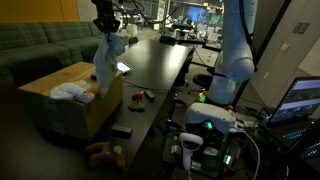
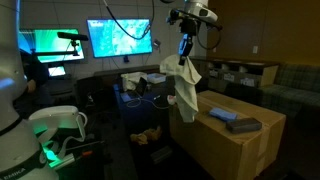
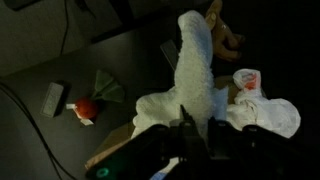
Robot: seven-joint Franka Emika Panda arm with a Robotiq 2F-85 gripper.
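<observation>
A pale cloth [image 1: 107,62] hangs from my gripper [image 1: 108,27], which is shut on its upper end high above a cardboard box. In exterior view 2 the cloth [image 2: 184,88] drapes down beside the near corner of the box [image 2: 215,148], below the gripper [image 2: 186,50]. The wrist view has the cloth [image 3: 195,75] running through the middle, while the fingertips there are dark and hard to make out. Whether the cloth's lower end touches the box cannot be told.
On the box lie a white bundle [image 1: 70,91], a blue item [image 2: 225,113] and a dark block [image 2: 243,125]. Around the box on the dark table are a brown toy [image 1: 105,155], a dark block [image 1: 121,131] and a red object [image 1: 137,98].
</observation>
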